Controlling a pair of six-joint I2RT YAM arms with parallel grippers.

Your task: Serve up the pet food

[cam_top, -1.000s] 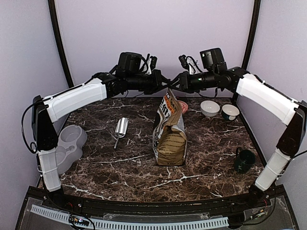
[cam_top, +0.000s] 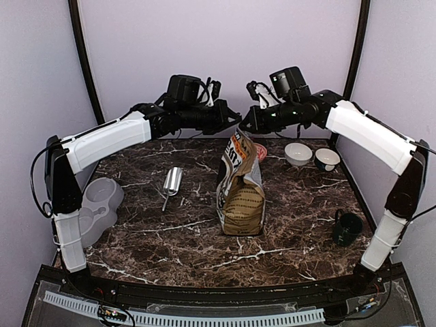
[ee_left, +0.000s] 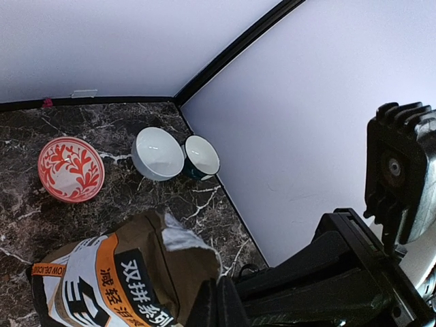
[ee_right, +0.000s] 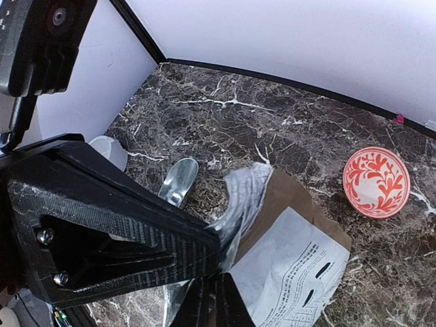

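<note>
The brown pet food bag [cam_top: 241, 208] stands upright mid-table, its crumpled top [ee_right: 246, 194] between my two grippers. My left gripper [cam_top: 235, 117] is shut at the bag's top edge; whether it pinches paper is unclear. My right gripper [cam_top: 245, 126] is at the same top edge; whether it is open or shut is hard to judge behind its body. A metal scoop [cam_top: 173, 180] lies left of the bag. A grey double feeder [cam_top: 101, 194] is at the left. A red-patterned bowl [ee_right: 376, 182] sits behind the bag.
A white bowl [cam_top: 298, 153] and a dark-outside bowl [cam_top: 327, 159] stand at back right, a dark mug [cam_top: 347, 229] at front right. The table's front middle is clear; walls bound both sides.
My right gripper has shifted slightly down and left at the bag's top, and its arm has tilted a little. The left arm stays in place.
</note>
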